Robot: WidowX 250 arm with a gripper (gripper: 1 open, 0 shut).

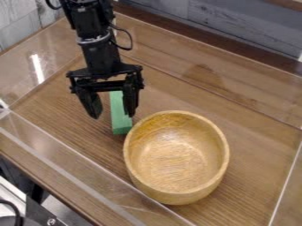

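My black gripper [111, 99] hangs open at the left of centre, its fingers spread on either side of a green block [120, 122] that lies on the wooden table [224, 88]. Just to the right of the block, a large tan oval bowl [175, 159] rests empty on the table.
The wooden surface behind the bowl and to the right is clear. A grey-white wall [236, 40] runs along the back, and a transparent edge crosses the lower left.
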